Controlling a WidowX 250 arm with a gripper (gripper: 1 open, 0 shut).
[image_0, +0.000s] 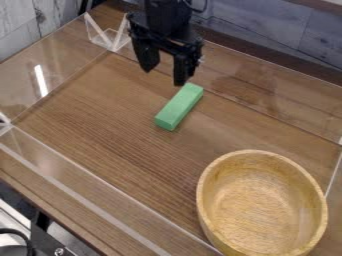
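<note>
My black gripper hangs from the top centre of the camera view, above the wooden table, with its fingers open. A green bar lies diagonally on the table below and slightly right of the gripper, apart from it. I cannot see anything held between the fingers.
A large tan oval bowl fills the lower right of the table. The wooden surface at left is clear. A clear plastic piece stands along the upper left edge, and a dark cable shows at the bottom left corner.
</note>
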